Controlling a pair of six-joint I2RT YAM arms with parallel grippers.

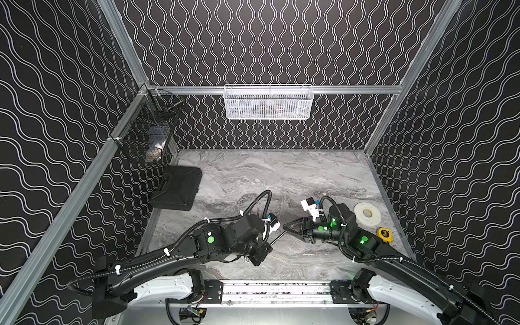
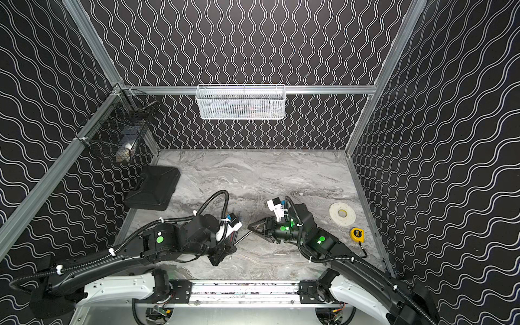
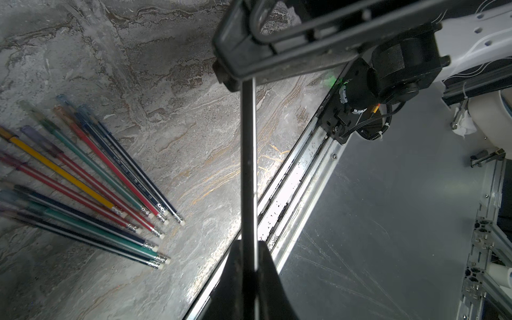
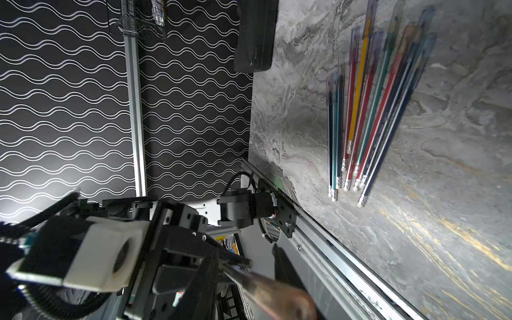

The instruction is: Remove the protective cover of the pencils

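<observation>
A dark pencil (image 3: pixel 248 160) sticks out of my left gripper, which is shut on it. In the top left view this pencil (image 1: pixel 278 237) slants up and right from my left gripper (image 1: pixel 265 252) to my right gripper (image 1: pixel 286 226). The right wrist view shows the pencil's near end (image 4: pixel 280 298), brownish and blurred, between the parted fingers of my right gripper. Whether they touch it, I cannot tell. Several capped pencils (image 4: pixel 362 117) lie fanned on the table, clear caps at one end and white erasers at the other.
A black case (image 1: pixel 177 187) sits at the table's left. At the right are a white tape roll (image 1: pixel 368 214) and a yellow tape measure (image 1: pixel 384 234). A white mesh basket (image 1: pixel 268 103) hangs on the back wall. The table's back half is clear except for the black case.
</observation>
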